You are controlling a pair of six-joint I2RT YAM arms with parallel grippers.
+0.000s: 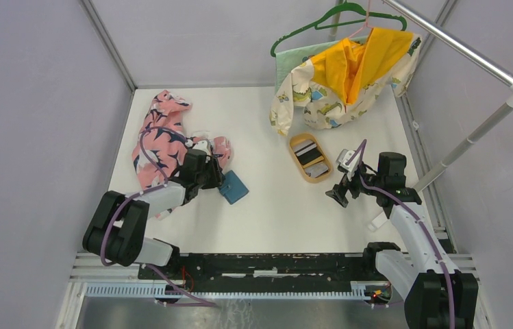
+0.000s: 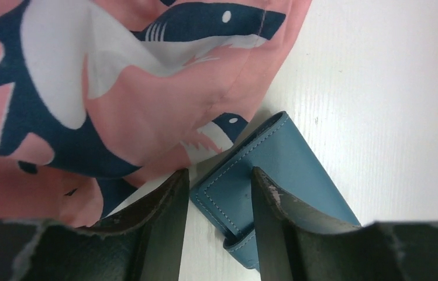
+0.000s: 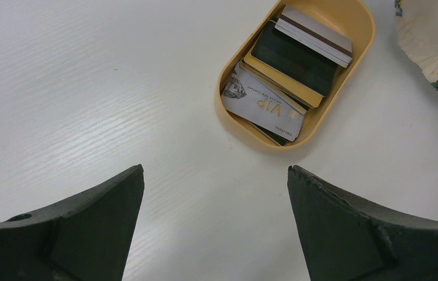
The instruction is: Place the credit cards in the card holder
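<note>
The blue card holder [image 1: 234, 188] lies flat on the left half of the table. In the left wrist view the stitched corner of the card holder [image 2: 240, 193] shows between the fingers of my left gripper, which stand part open; whether they touch it I cannot tell. Several cards, among them a silver VIP card [image 3: 263, 105], a dark card [image 3: 292, 57] and a striped grey card [image 3: 314, 35], lie in an oval tan tray [image 3: 226, 120]. My right gripper is wide open and empty, to the right of the tray in the top view.
A crumpled pink patterned cloth [image 1: 168, 133] lies against the left arm and close to the card holder. A patterned garment [image 1: 335, 103] hangs over the back right from a pink hanger. The table's middle front is clear.
</note>
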